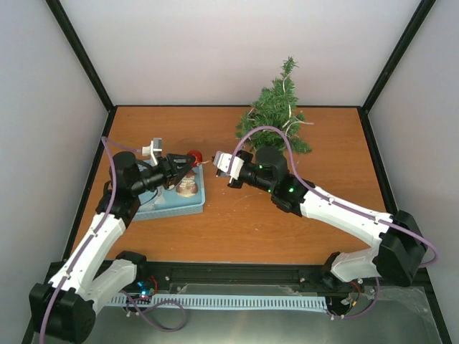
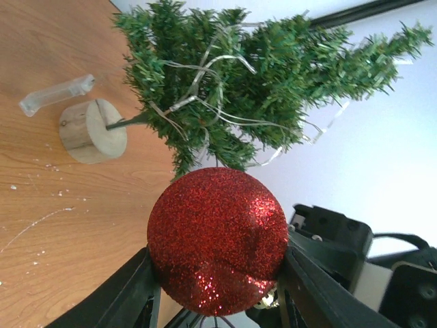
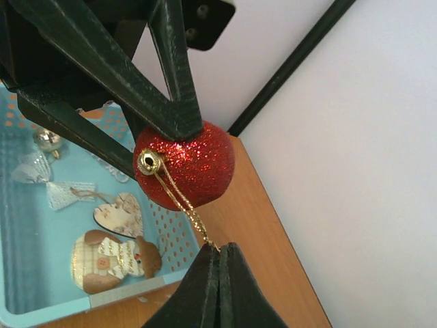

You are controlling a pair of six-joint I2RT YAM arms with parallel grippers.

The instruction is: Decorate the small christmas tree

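Note:
A glittery red ball (image 2: 217,239) is pinched between the fingers of my left gripper (image 1: 192,162), above the blue basket's far right corner. From the ball's gold cap a gold loop of string (image 3: 188,210) stretches taut to the fingertips of my right gripper, which is shut on the loop's end. In the top view the right gripper (image 1: 215,162) sits just right of the ball, a short gap between them. The small green tree (image 1: 276,111) stands at the back right of the table, its wooden base (image 2: 102,130) showing in the left wrist view.
The blue basket (image 3: 41,311) holds a teddy ornament (image 3: 113,263), a heart (image 3: 121,215), a silver ball (image 3: 48,139) and a white bow (image 3: 51,179). A clear tube (image 2: 56,94) lies beside the tree's base. Table space in front of the tree is bare.

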